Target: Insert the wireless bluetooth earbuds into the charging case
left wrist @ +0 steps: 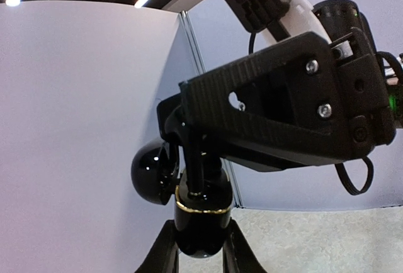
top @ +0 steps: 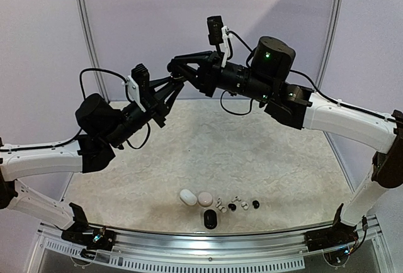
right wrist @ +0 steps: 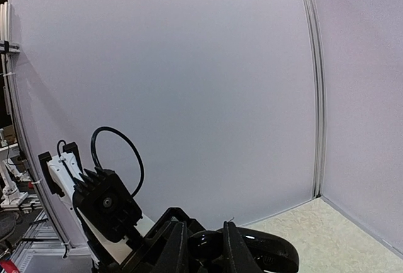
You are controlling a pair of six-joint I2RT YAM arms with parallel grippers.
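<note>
My left gripper (top: 174, 84) holds a glossy black charging case (left wrist: 201, 216) with a gold rim, its lid (left wrist: 151, 172) flipped open, up in the air above the table. My right gripper (top: 176, 66) is right at the case from above, its fingertips over the case's inside in the left wrist view; they hide much of it, and I cannot tell what is between them. In the right wrist view the case (right wrist: 271, 251) sits behind the right fingertips.
On the table (top: 208, 147) at the front are a white case (top: 187, 197), a pink case (top: 205, 199), a black case (top: 210, 218), several white earbuds (top: 221, 205) and small black earbuds (top: 255, 204). The back of the table is clear.
</note>
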